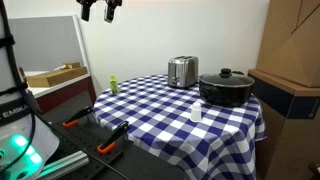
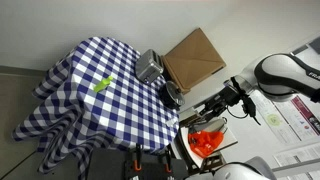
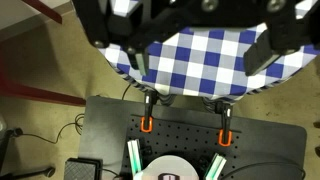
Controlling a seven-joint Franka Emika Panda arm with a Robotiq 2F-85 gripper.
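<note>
High above the near left side of the table my gripper hangs open with nothing between its fingers. In the wrist view its dark fingers stand wide apart over the checkered cloth. A silver toaster stands at the back of the table, left of a black lidded pot. In front of the pot is a small white container. Toward the left edge stands a green bottle, which shows as a bright green shape in exterior view 2.
A blue-and-white checkered cloth covers the table, with clear room in its middle. Cardboard boxes rise beyond the pot. The dark base plate with upright black-and-orange clamps borders the near edge.
</note>
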